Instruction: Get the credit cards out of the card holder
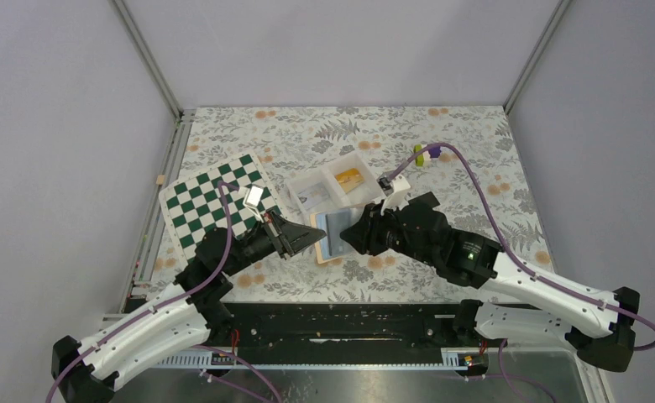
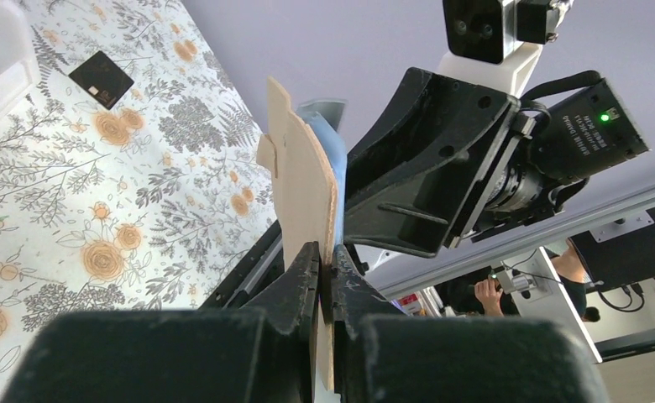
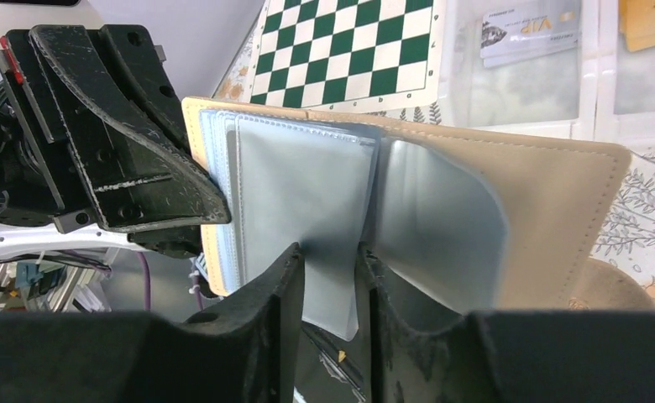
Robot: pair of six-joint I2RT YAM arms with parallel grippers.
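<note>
The tan card holder [image 3: 551,201] hangs open over the table, showing pale blue sleeves [image 3: 290,193]. My left gripper is shut on the holder's edge, seen side-on in the left wrist view. My right gripper is at the sleeves, its fingertips close together against them; whether anything is between them is unclear. In the top view the holder [image 1: 328,239] lies between both grippers. A black card [image 2: 100,80] lies on the table.
A white tray [image 1: 307,176] behind the holder has cards [image 3: 527,38] in its compartments. A checkerboard [image 1: 194,201] lies at left, and small colored blocks [image 1: 427,154] at back right.
</note>
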